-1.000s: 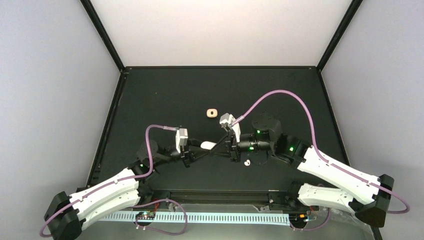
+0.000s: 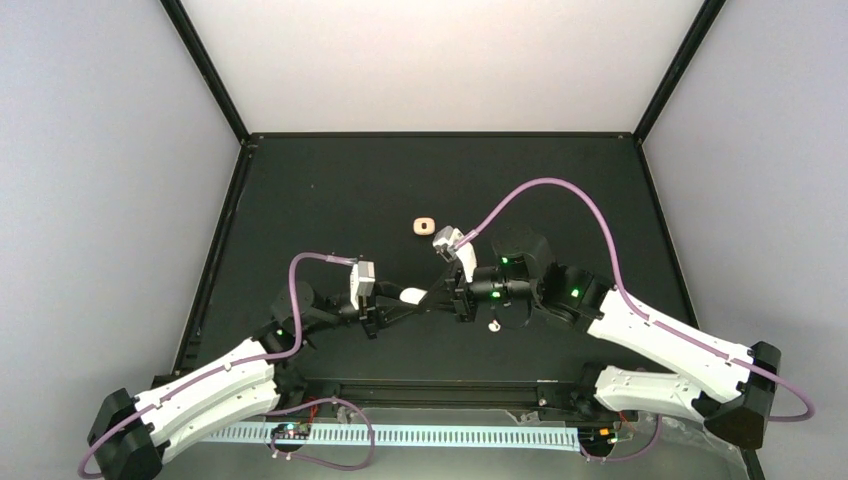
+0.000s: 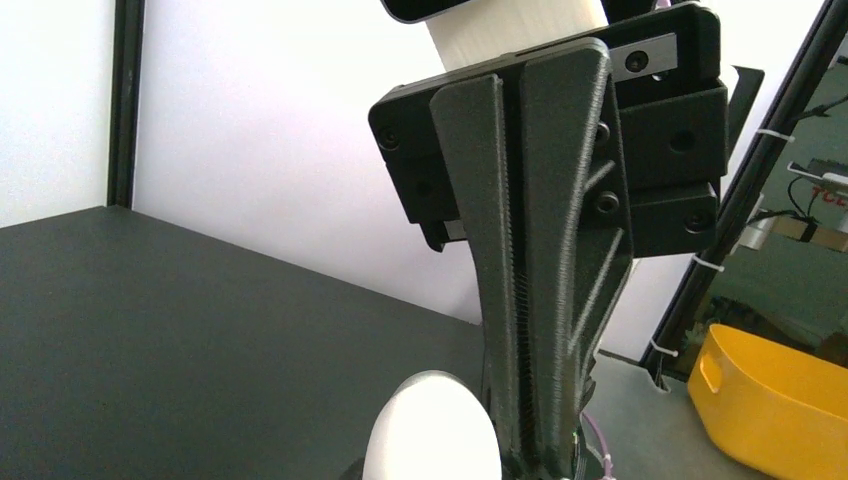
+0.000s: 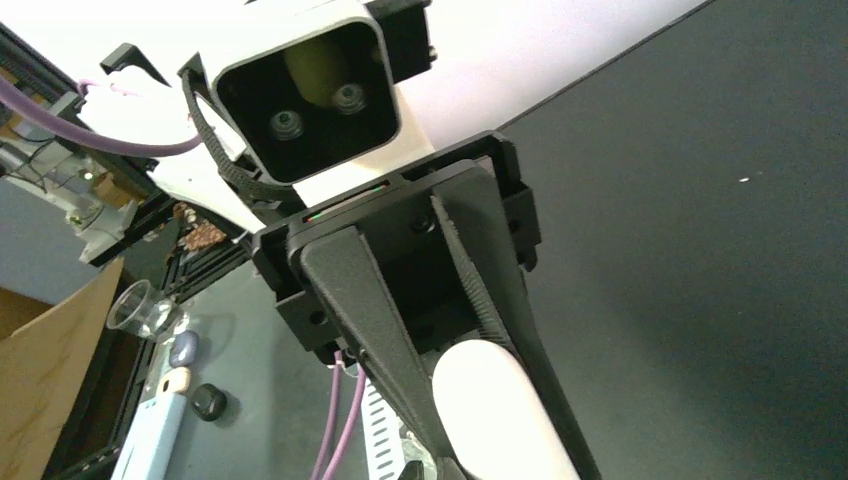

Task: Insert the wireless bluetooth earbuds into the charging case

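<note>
The white charging case [image 2: 413, 295] is held between the two grippers at the table's middle. My left gripper [image 2: 402, 298] is shut on it. My right gripper [image 2: 438, 296] is shut beside the case; in the left wrist view its fingers [image 3: 560, 250] are together with nothing seen between them, just beyond the case [image 3: 432, 435]. In the right wrist view the case [image 4: 495, 410] lies in front of the left gripper's fingers. A small white earbud [image 2: 494, 326] lies on the mat below the right wrist.
A small beige square object [image 2: 424, 226] sits on the black mat [image 2: 350, 190] above the grippers. The back of the mat is otherwise clear. A yellow bin [image 3: 760, 390] is outside the work area.
The right arm has shifted slightly, its wrist a little lower and leftward in the top view. The left gripper and case have barely moved.
</note>
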